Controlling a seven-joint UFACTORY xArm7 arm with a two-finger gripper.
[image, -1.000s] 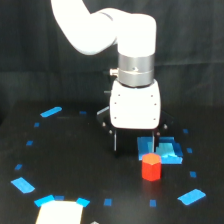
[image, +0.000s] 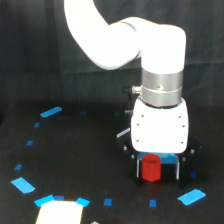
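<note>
A red six-sided block (image: 151, 168) stands on the dark table, right of the middle. Directly behind it lies a blue piece (image: 169, 158), mostly covered by the white hand. My gripper (image: 158, 179) is low over the two, its dark fingers hard to make out against the table. They stand wide apart, one close to the block's left side and the other well clear on its right, so the gripper looks open. Whether a finger touches the block cannot be seen.
A pale box (image: 59, 212) is cut off by the bottom edge at the left. Flat blue tape strips (image: 22, 185) and small blue squares mark the table. The table's left and middle are otherwise clear.
My arm has moved right and down, bringing the hand from left of the red block to over it. The block has not visibly moved. The blue piece is now more hidden.
</note>
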